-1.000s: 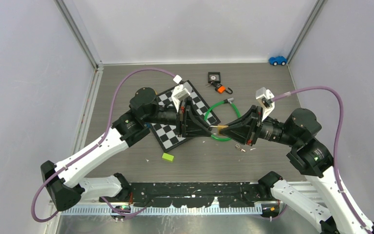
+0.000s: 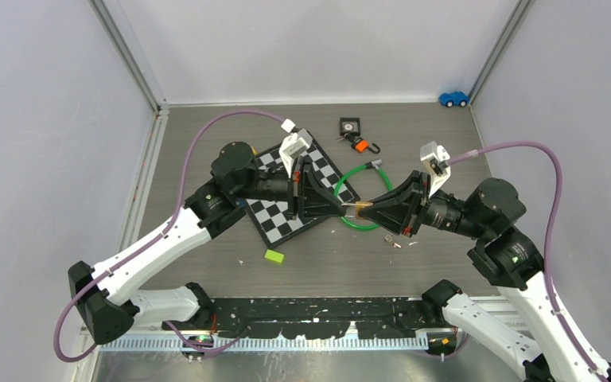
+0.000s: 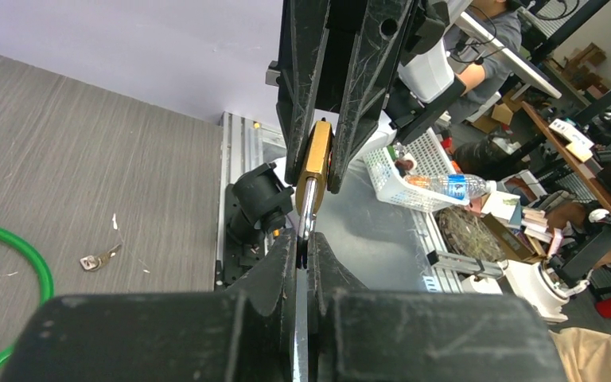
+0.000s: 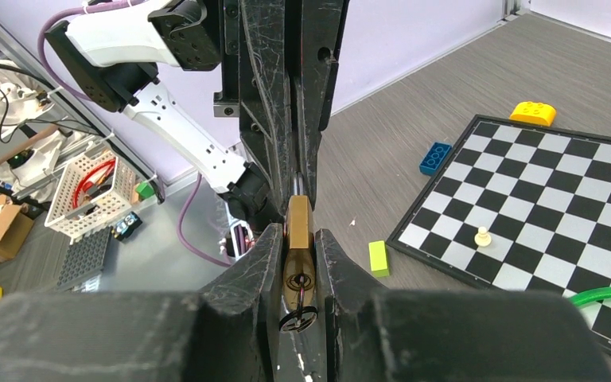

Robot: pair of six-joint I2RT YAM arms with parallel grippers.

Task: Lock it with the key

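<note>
The two grippers meet above the right part of the checkerboard in the top view. A brass padlock is held in my right gripper, its body between the fingers, with a key ring at its near end in the right wrist view. A silver shank (image 3: 309, 205) runs from the padlock to my left gripper, which is shut on it. Whether this shank is the shackle or part of the key is hard to tell.
Below lie a checkerboard (image 4: 541, 207) with a pawn, a green cable (image 3: 36, 263), a lime block (image 4: 378, 259) and small metal pieces (image 3: 95, 261). A black tag with keys (image 2: 358, 139) and a blue car (image 2: 453, 99) are at the back.
</note>
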